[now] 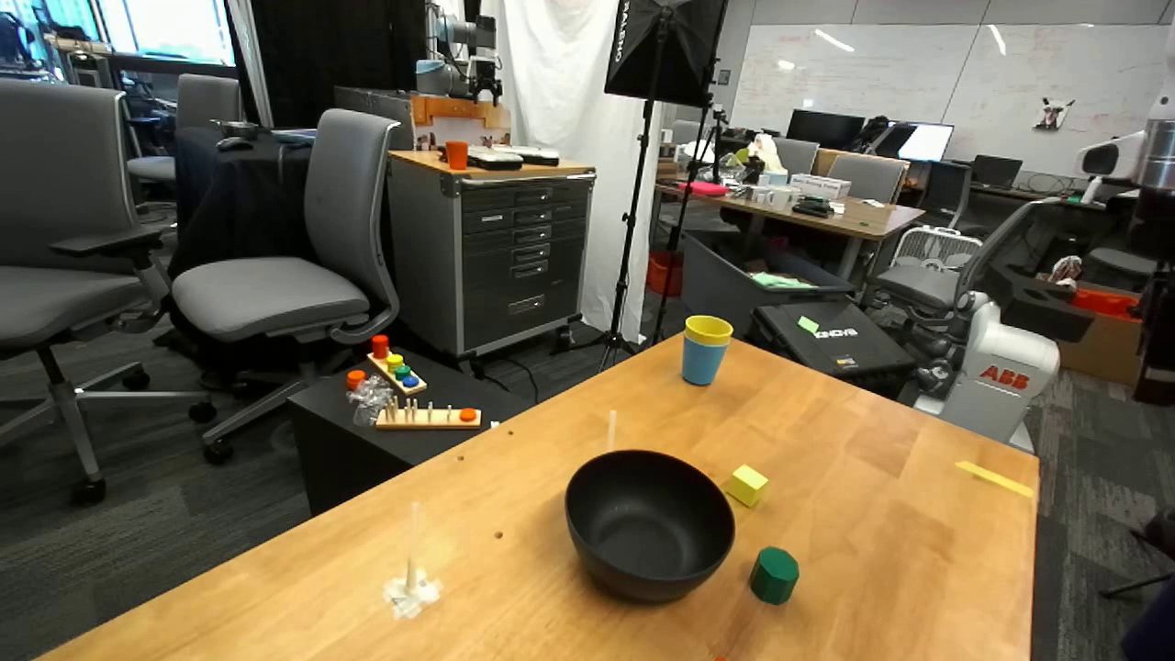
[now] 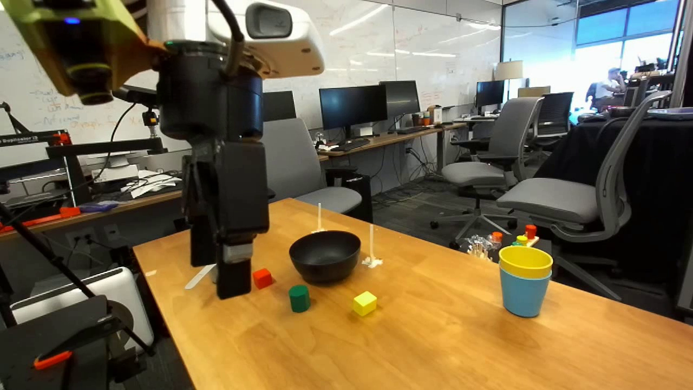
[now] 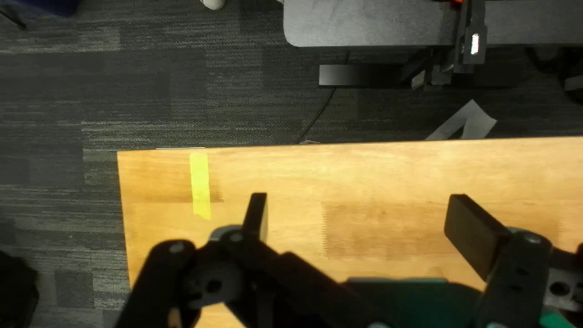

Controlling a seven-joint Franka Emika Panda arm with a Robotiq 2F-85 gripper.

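My gripper [image 2: 216, 270] hangs over the near left part of the table in exterior view 2. In the wrist view the gripper is open, with its fingers wide apart over bare wood. A black bowl [image 1: 650, 527] stands empty on the table. Near it lie a green cylinder [image 1: 774, 575] and a yellow block [image 1: 746, 485]. The red cube [image 2: 262, 278] sits left of the bowl in exterior view 2. A yellow cup [image 2: 524, 260] is nested in a blue cup [image 2: 524, 296], away from the blocks.
Two thin white sticks stand upright behind the bowl in exterior view 2, a nearer stick [image 2: 371, 241] and a farther stick [image 2: 319, 215]. Yellow tape [image 3: 200, 185] marks the table near one corner. Between the yellow block and the cups the wood is clear.
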